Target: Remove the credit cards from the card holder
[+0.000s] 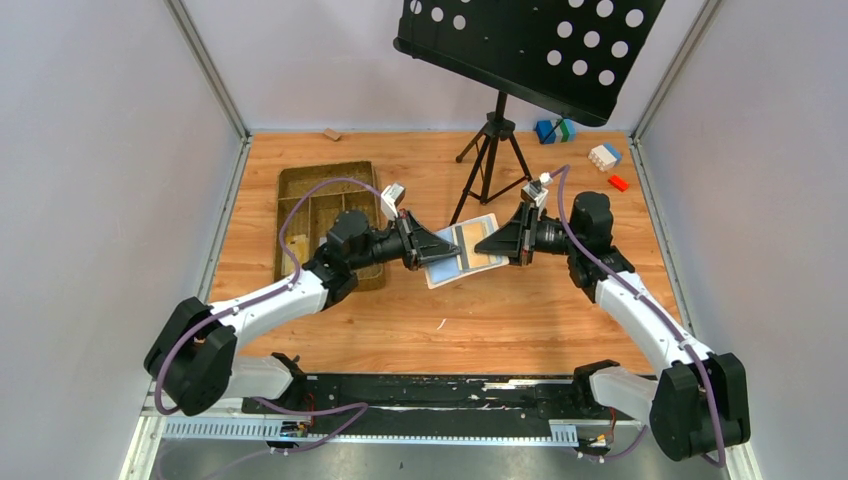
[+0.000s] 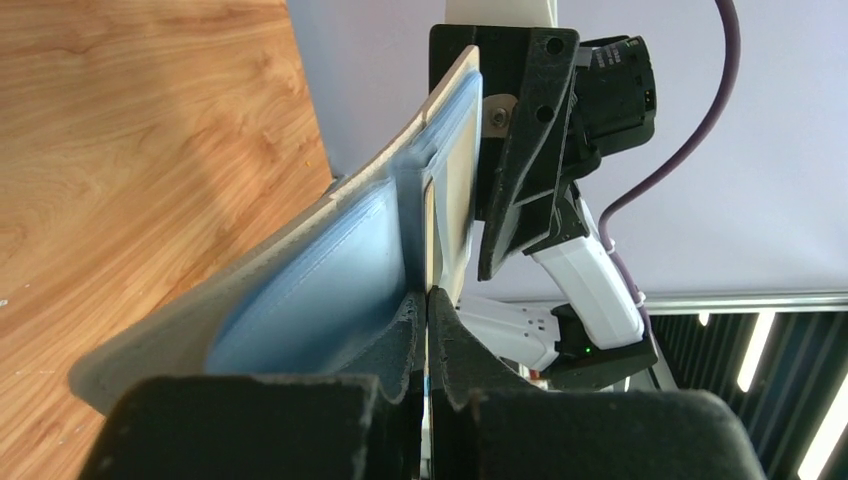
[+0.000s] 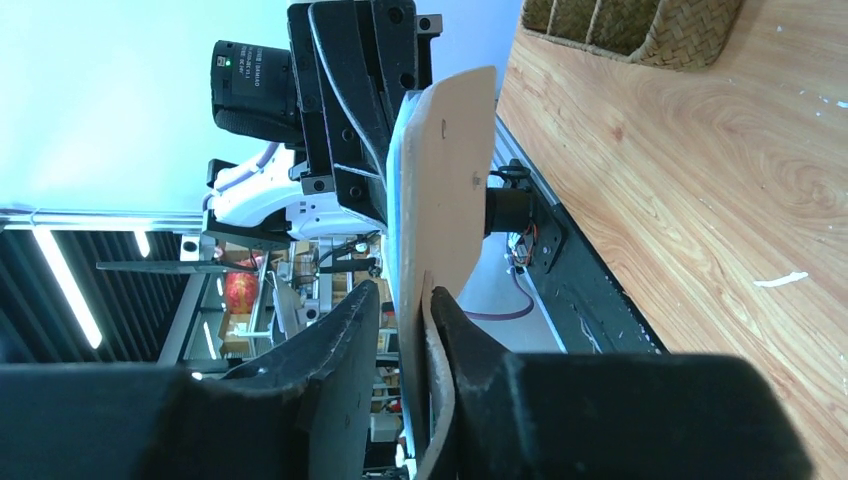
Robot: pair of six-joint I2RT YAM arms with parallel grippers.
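The card holder (image 1: 474, 231), pale with blue and beige faces, is held up between the two arms. My right gripper has the holder's right part between its fingers; a pale flap (image 3: 440, 370) bends down between them. In the left wrist view, the blue pocket (image 2: 310, 275) and a thin beige card edge (image 2: 429, 235) run toward my left gripper. That gripper is shut at the blue side of the holder. Whether its fingertips pinch the card edge or only touch it is hard to tell.
A woven basket with compartments (image 1: 326, 168) stands at the left, partly behind the left arm. The black stand (image 1: 494, 130) rises at the back. Toy blocks (image 1: 604, 156) and a red block (image 1: 618, 183) lie at the back right. The table's front is mostly clear.
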